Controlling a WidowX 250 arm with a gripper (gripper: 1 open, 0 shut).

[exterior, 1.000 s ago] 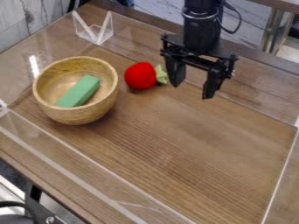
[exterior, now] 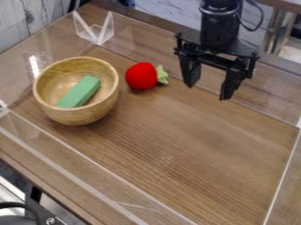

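Observation:
The black gripper (exterior: 214, 70) hangs over the back right of the wooden table, its fingers spread open and pointing down, with nothing visible between them. To its left lies a red object with a green top (exterior: 143, 76), apart from it. Further left, a wooden bowl (exterior: 101, 105) holds a green block (exterior: 77, 93).
A clear, transparent holder (exterior: 94, 28) stands at the back left. The front and right of the table (exterior: 188, 167) are bare. A black cable or part shows at the bottom left corner.
The gripper has moved a little to the right, away from the red object. The bowl, green block and red object look unmoved.

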